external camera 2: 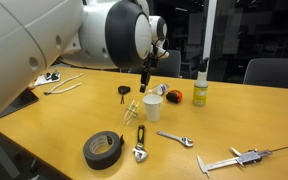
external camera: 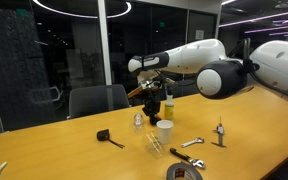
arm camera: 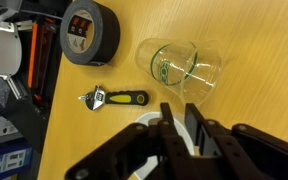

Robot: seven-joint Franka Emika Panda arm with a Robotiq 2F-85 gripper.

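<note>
My gripper [external camera: 152, 112] hangs above the table, behind the white cup [external camera: 165, 130] as exterior view 1 shows it. In the wrist view, the two dark fingertips of the gripper stand apart with nothing visible held between them, so it is at least part open. The white cup [arm camera: 154, 130] is partly hidden behind the fingers there. A clear glass [arm camera: 184, 70] lies in front of the fingertips in that view; exterior view 2 shows the clear glass [external camera 2: 131, 110] just left of the white cup [external camera 2: 152, 108].
Close by are black tape [external camera 2: 104, 150], an adjustable wrench [external camera 2: 140, 146], a spanner [external camera 2: 174, 138] and a caliper [external camera 2: 246, 158]. A yellow-green bottle [external camera 2: 201, 90] and an orange-black object [external camera 2: 172, 96] stand behind the cup. Much of the table's left side is clear in exterior view 1.
</note>
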